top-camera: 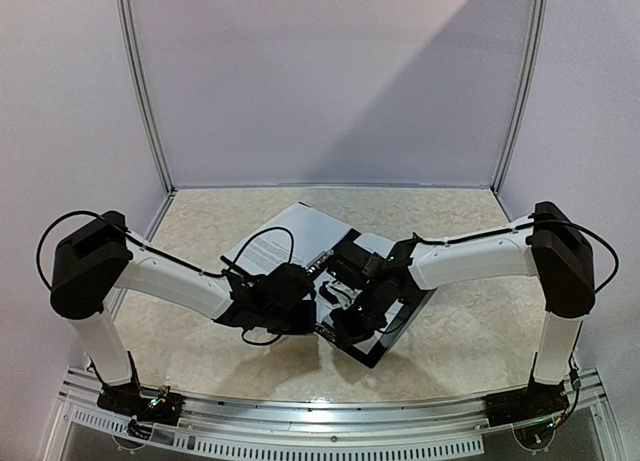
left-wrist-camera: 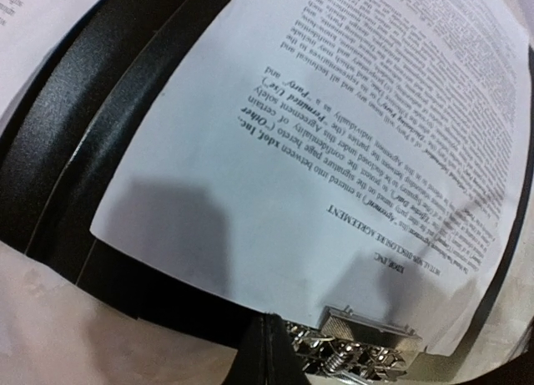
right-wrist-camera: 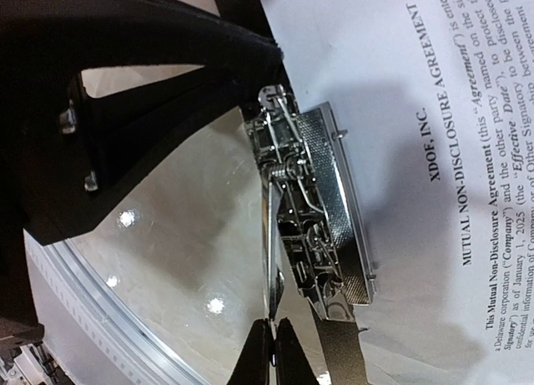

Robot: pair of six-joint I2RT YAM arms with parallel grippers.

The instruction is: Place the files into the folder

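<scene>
The black folder (left-wrist-camera: 167, 314) lies open and angled on the table. A printed white sheet (left-wrist-camera: 209, 184) rests on its clip side, with its title end against the metal clip (right-wrist-camera: 313, 210). The clip's long thin lever (right-wrist-camera: 268, 260) stands out from the edge. My right gripper is shut, with the lever's end between its fingertips. At the folder's edge beside the clip, my left gripper is shut; nothing clear shows between its fingers. From above, both arms hide the clip.
Another printed page (top-camera: 290, 231) lies on the folder's left half, across the dark spine. The two grippers stand close together at the front edge. Bare table (top-camera: 460, 351) surrounds the folder, and a metal rail (top-camera: 330, 446) runs along the front.
</scene>
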